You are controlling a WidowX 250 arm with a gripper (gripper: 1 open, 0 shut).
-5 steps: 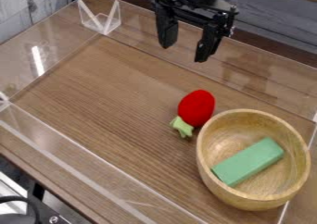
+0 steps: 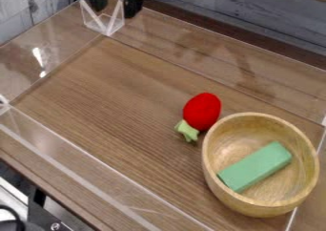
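Note:
My gripper (image 2: 116, 4) is at the top left edge of the view, dark and mostly cropped, above a clear plastic piece (image 2: 103, 22) standing on the wooden table. Its fingers are too cropped to show how they stand. A red vegetable (image 2: 203, 111) with a pale green top lies right of centre. Beside it, at the lower right, a wooden bowl (image 2: 284, 133) holds a green block (image 2: 254, 167).
The wooden table (image 2: 114, 111) is clear across its middle and upper right. Its edges show along the lower left and upper right, with dark areas beyond.
The gripper has moved from the top centre to the top left corner, mostly out of view. The red vegetable, bowl and green block have not moved.

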